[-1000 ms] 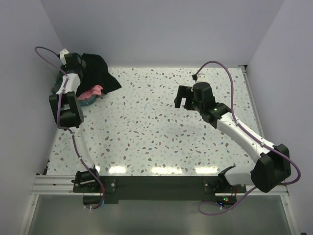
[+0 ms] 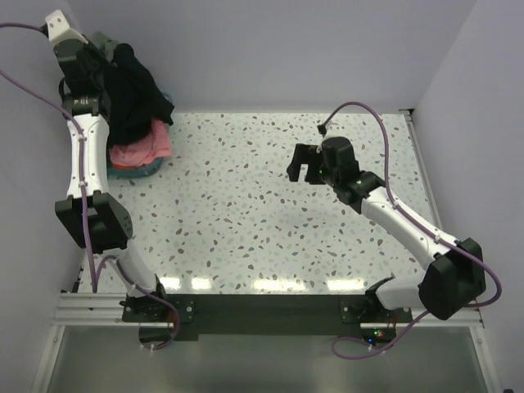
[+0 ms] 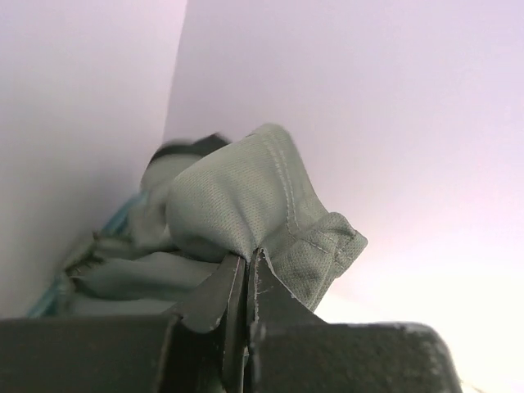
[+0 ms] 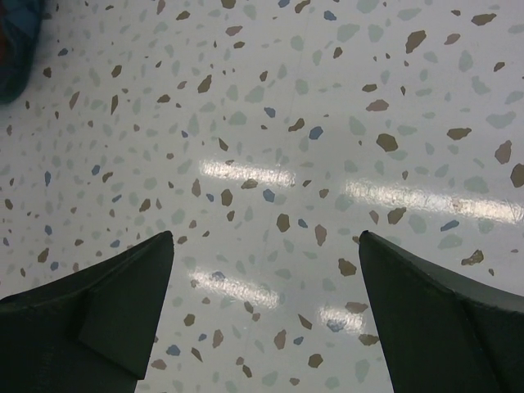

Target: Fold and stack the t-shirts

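In the left wrist view, a grey-green shirt (image 3: 246, 192) is pinched between the fingertips of my left gripper, which is shut on it. A bit of this cloth (image 2: 105, 44) also shows at the back left in the top view. Below it hang or lie a black shirt (image 2: 139, 97) and a pink one (image 2: 146, 147), in and over a blue basket (image 2: 137, 171). The arm hides part of the pile. My right gripper (image 2: 304, 164) stands open and empty above the right half of the table.
The speckled white table (image 2: 237, 196) is bare across its middle and front. Grey walls (image 2: 278, 57) close it in at the back and sides, and the basket stands close to the left corner. Only plain tabletop lies beneath the right gripper.
My left arm has risen up and leftward from the basket, bringing grey-green cloth up. The black shirt has shifted left and been drawn upward. The right arm has barely moved.
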